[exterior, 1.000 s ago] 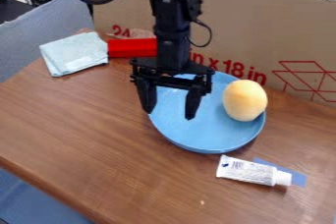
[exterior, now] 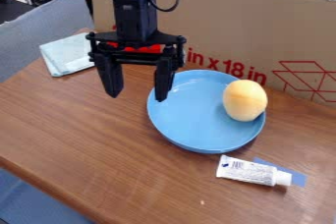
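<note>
My black gripper [exterior: 138, 79] hangs above the wooden table at the left edge of a blue plate [exterior: 197, 130], its two fingers apart with nothing visible between them. A round pale-yellow object [exterior: 245, 100] rests on the right side of the plate. A white tube [exterior: 252, 171] lies on the table at the lower right. A red object [exterior: 167, 51] at the back is mostly hidden behind the gripper.
A folded pale cloth [exterior: 69, 54] lies at the back left. A cardboard box [exterior: 262, 31] closes off the back. The front left of the wooden table [exterior: 92, 140] is clear.
My gripper has moved up and to the left from over the plate's left side, now covering more of the red object. The other things have not visibly moved.
</note>
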